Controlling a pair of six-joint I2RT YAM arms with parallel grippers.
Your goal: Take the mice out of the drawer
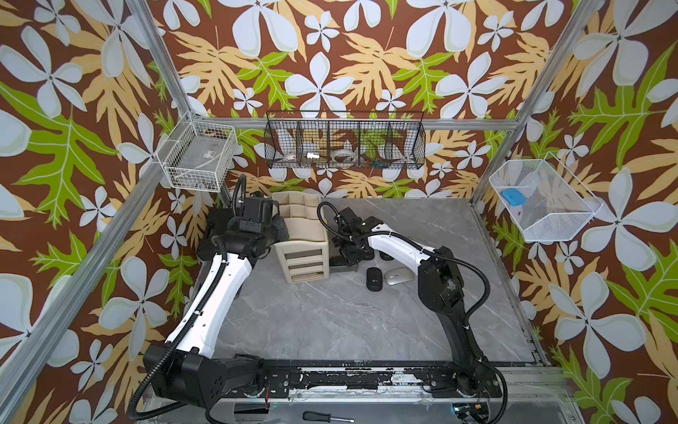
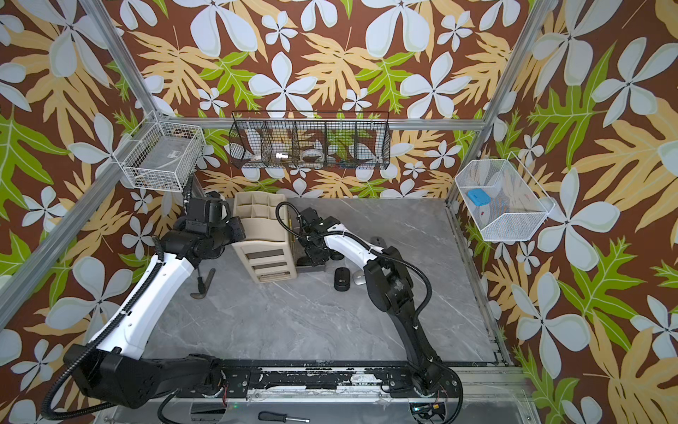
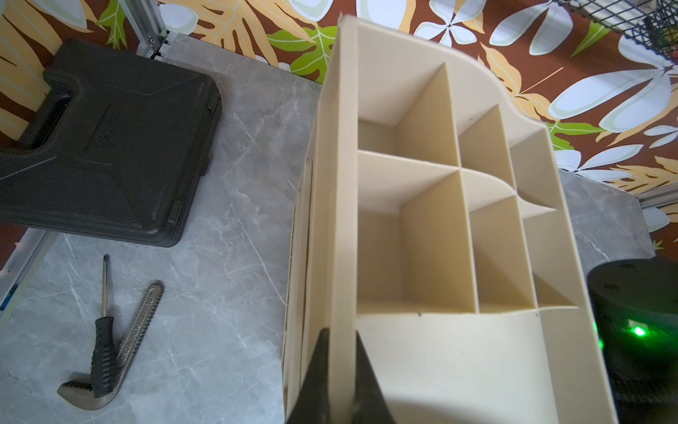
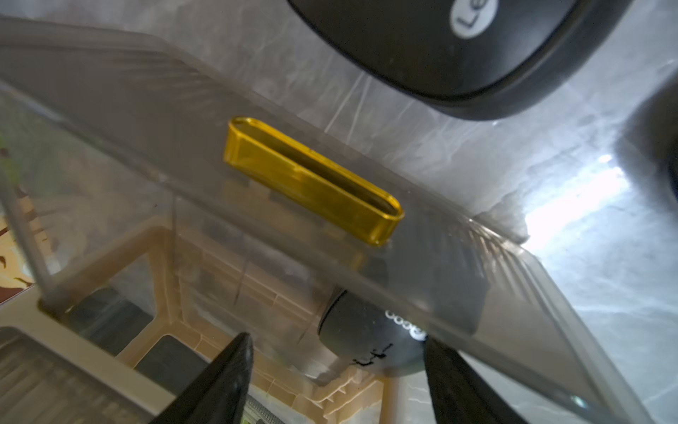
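The translucent drawer [image 4: 452, 272] with its yellow handle [image 4: 310, 183] stands pulled out of the beige organizer [image 1: 305, 226]. Inside it, a dark mouse [image 4: 374, 332] shows in the right wrist view. Over the drawer, my right gripper is part open, its fingers on either side of that mouse; contact cannot be told. My left gripper is shut on the organizer's thin side wall [image 3: 344, 212]. On the table right of the drawer lie a black mouse [image 1: 374, 279], a silver mouse [image 1: 399, 275] and another dark mouse [image 1: 368, 253], partly hidden.
A black case [image 3: 113, 141], a screwdriver [image 3: 103, 353] and a wrench [image 3: 134, 332] lie left of the organizer. Wire baskets hang along the back and sides. The table's front and right are otherwise clear.
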